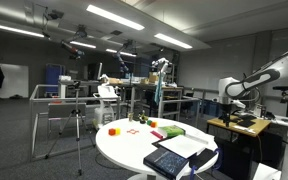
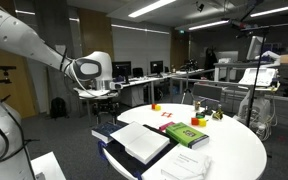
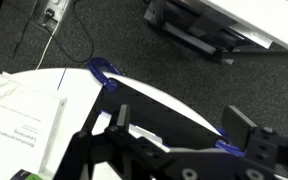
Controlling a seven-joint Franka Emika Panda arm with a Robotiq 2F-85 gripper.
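Observation:
My gripper stands open in the wrist view, its dark fingers wide apart with nothing between them. Below it show the table edge, a black surface (image 3: pixel 156 119) and a blue clamp-like piece (image 3: pixel 102 72). At the left of that view lies a white book (image 3: pixel 19 130) with "Reinforcement Learning" printed on it. The white arm (image 2: pixel 96 68) reaches in from the left in exterior view 2, its hand above the near side of the round white table (image 2: pixel 246 145). On this table are a green box or book (image 2: pixel 185 135) and a large white flat box (image 2: pixel 141 142).
A black tray-like object (image 1: pixel 168 162) lies near the table's front edge. Small red and yellow blocks (image 2: pixel 156 106) sit at the far side. A tripod (image 1: pixel 79 115) stands on the floor. A wooden desk (image 1: pixel 246 124) is behind the arm. Part of the table is bare.

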